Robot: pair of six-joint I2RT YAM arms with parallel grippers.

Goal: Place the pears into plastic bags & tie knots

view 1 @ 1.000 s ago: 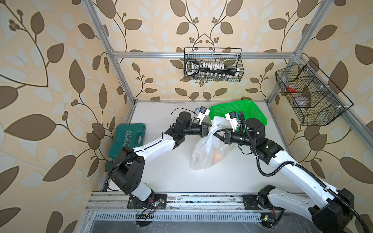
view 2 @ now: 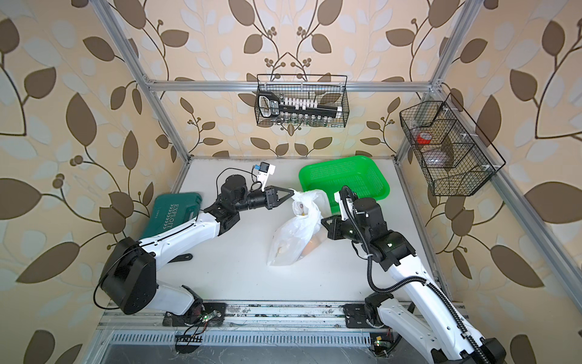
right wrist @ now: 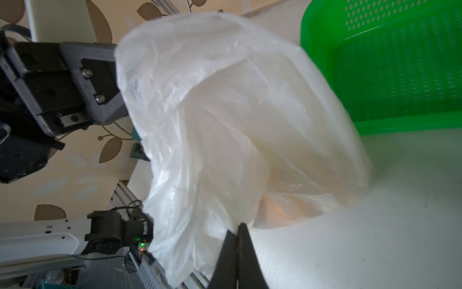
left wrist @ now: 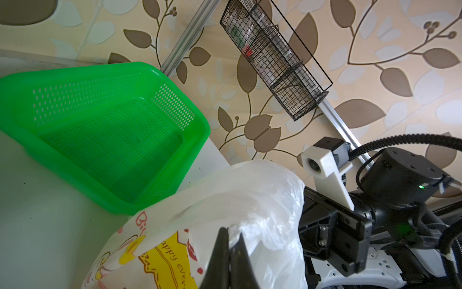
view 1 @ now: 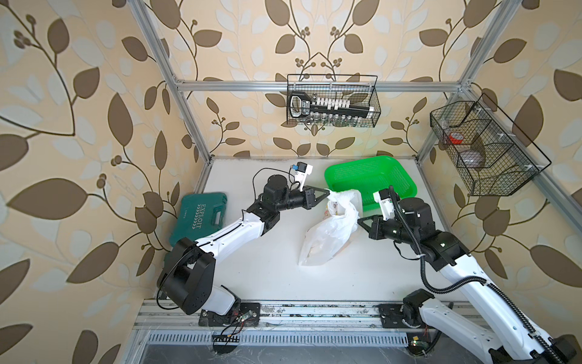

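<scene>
A white, translucent plastic bag leans on the table, its gathered upper part raised between my two arms. Through its lower side shows a pale orange shape, likely a pear. In the left wrist view the bag bears a yellow print. My left gripper is shut on the bag's upper edge at its left. On the other side my right gripper is shut, its tips pinching a fold of the bag. No knot shows. The bag hides most of its contents.
An empty green basket stands right behind the bag. A teal case lies at the table's left. Wire baskets hang on the back and right walls. The front of the table is clear.
The right gripper has moved right and slightly forward, its fingers now closed on the bag. The left gripper has shifted slightly left. The bag's upper part is spread between them.
</scene>
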